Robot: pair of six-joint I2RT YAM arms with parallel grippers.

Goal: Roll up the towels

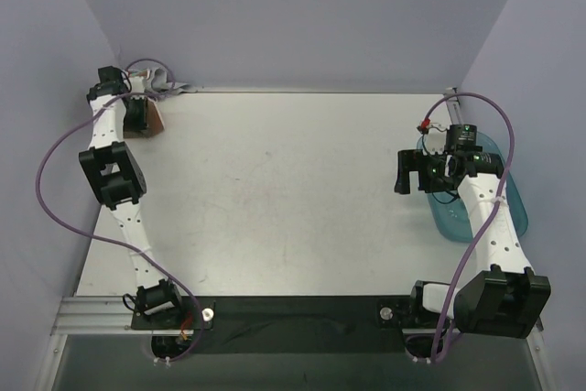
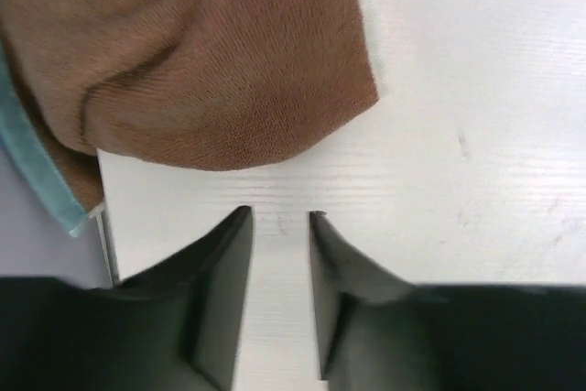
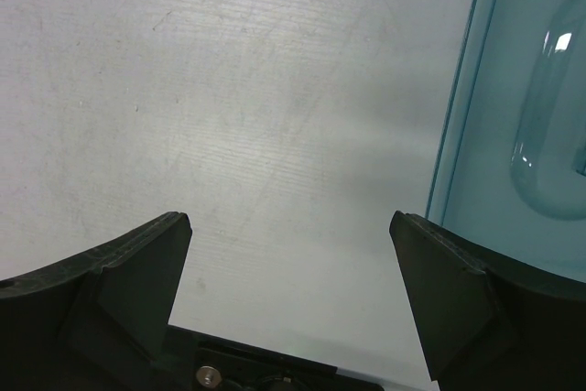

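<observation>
A brown towel (image 2: 220,61) with a pale blue edge lies in a crumpled heap at the table's far left corner, with light grey cloth (image 1: 160,78) behind it in the top view. My left gripper is over the towels; in its wrist view the fingertips are a little apart, part open, with bare table between them and the brown fabric just beyond. My right gripper stands open at the right side of the table, by the blue tray, with nothing between its fingers.
A blue plastic tray (image 1: 508,208) sits at the right edge under my right arm. The middle and front of the white table (image 1: 275,190) are clear. Walls border the table at left, back and right.
</observation>
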